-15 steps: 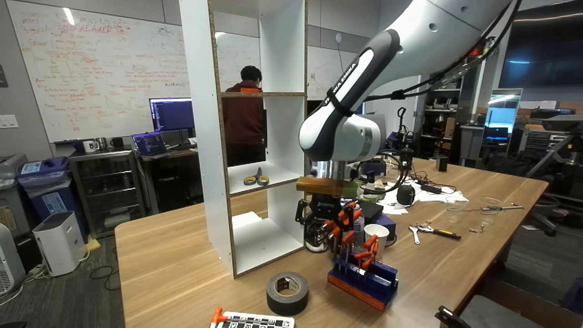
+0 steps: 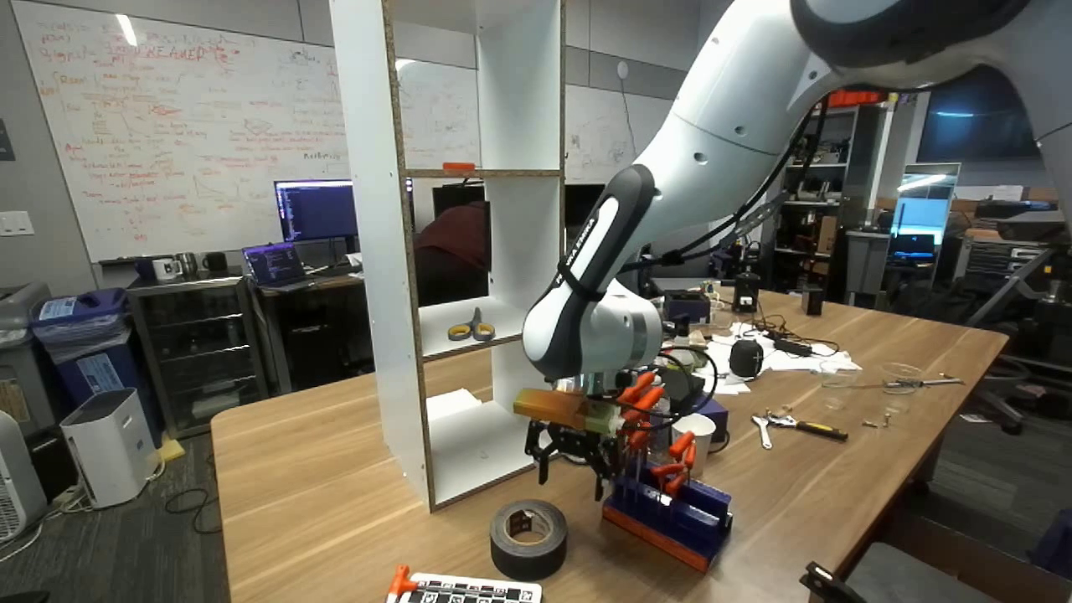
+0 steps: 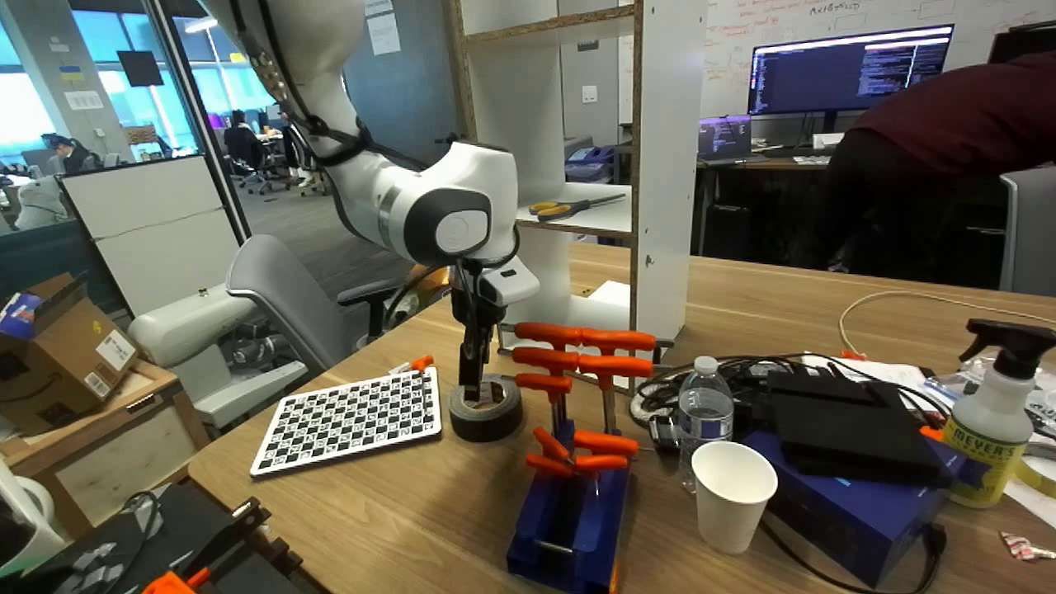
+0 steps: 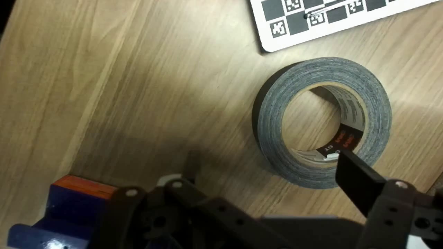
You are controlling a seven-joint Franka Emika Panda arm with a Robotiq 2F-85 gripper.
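Observation:
A roll of dark tape (image 2: 528,539) lies flat on the table in front of the white shelf. My gripper (image 2: 572,481) hangs open above the table, with no object visible between its fingers. In the wrist view the whole tape roll (image 4: 270,124) shows, and the tip of the right-hand finger (image 4: 359,180) overlaps the near edge of its ring. The other finger (image 4: 191,166) is over bare wood, left of the roll. From the second exterior side, the gripper (image 3: 473,381) appears just above the tape roll (image 3: 487,424); the exact height gap is hard to judge.
A blue tool rack (image 2: 693,512) with several orange-handled tools stands close beside the gripper. The white shelf (image 2: 402,301) rises behind, with scissors (image 2: 472,327) on one level. A checkered board (image 3: 346,416) lies near the tape. A paper cup (image 3: 733,495) and bottle (image 3: 704,416) stand past the rack.
The arm has come down and shifted left in the first exterior view, bringing the gripper nearer the tape. The tape and rack look unmoved. A person in the background has bent over.

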